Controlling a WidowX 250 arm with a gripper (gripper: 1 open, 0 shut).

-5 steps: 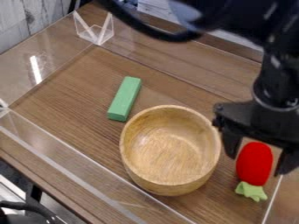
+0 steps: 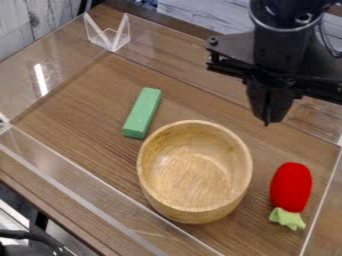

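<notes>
My black gripper point(image 2: 271, 99) hangs high at the upper right, above and behind a wooden bowl point(image 2: 194, 170), with its fingertips seen from the side; its opening is unclear. A red object with a green leafy end point(image 2: 291, 192), like a toy strawberry or carrot, lies on the table right of the bowl, apart from the gripper.
A green block point(image 2: 142, 114) lies left of the bowl on the wooden table point(image 2: 67, 120). A clear plastic holder point(image 2: 107, 32) stands at the upper left. The table's left and centre-back are mostly clear.
Over the last second my gripper has risen up and back from the red object, which still lies right of the bowl.
</notes>
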